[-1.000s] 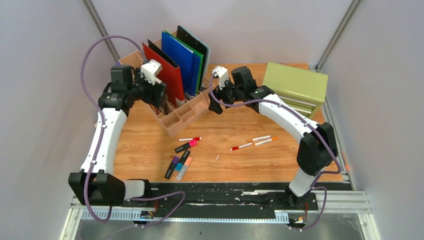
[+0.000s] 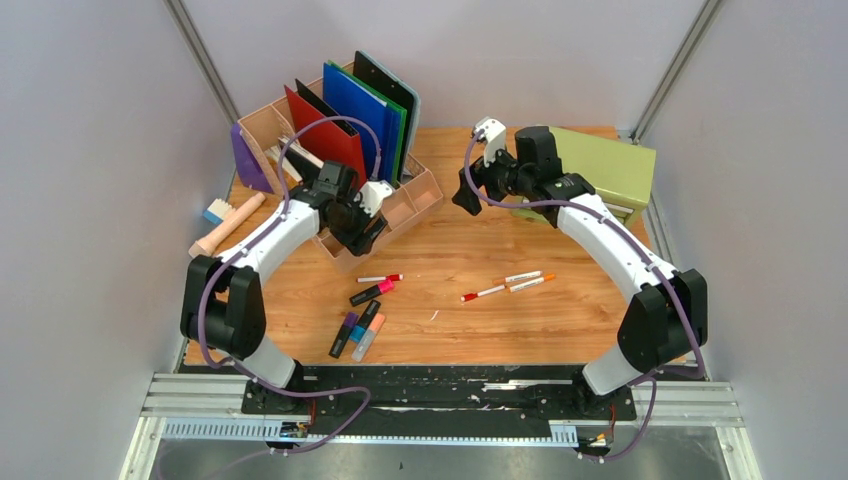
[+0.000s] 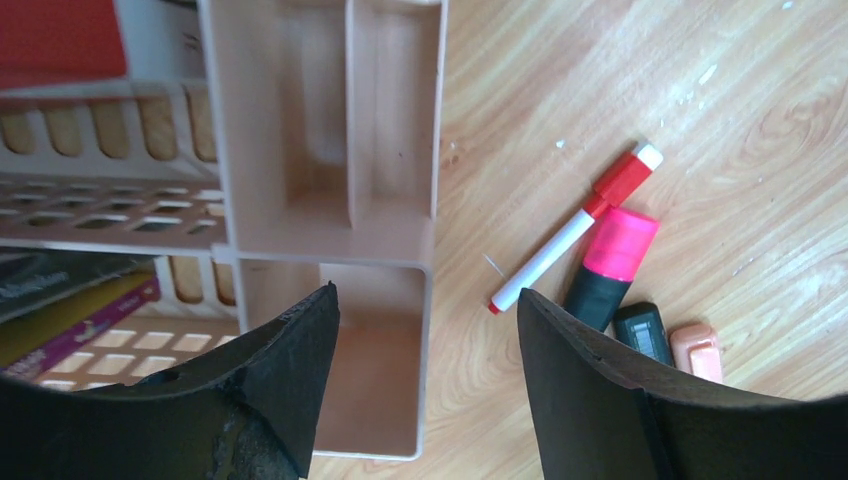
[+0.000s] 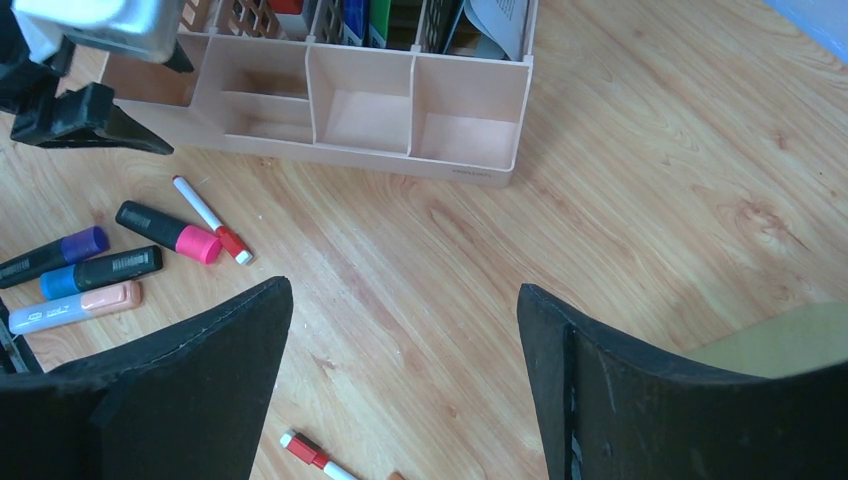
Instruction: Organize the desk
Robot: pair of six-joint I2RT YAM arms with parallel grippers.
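A pink desk organizer (image 2: 414,205) at the back left holds red (image 2: 322,135), blue (image 2: 355,110) and other folders. My left gripper hangs over its front compartments, open, empty. Highlighters (image 3: 610,260) and a red-white marker (image 3: 550,250) lie on the wood beside it. My right gripper stands open and empty above the middle-right of the desk, with more markers (image 2: 535,282) below.
A green drawer box (image 2: 590,160) stands at the back right. A beige roll (image 2: 225,225) and a purple object (image 2: 248,160) lie at the left edge. The front centre of the desk is scattered with highlighters and markers.
My left gripper has moved down and right to the organizer's front compartments. My right gripper has moved right, away from the organizer.
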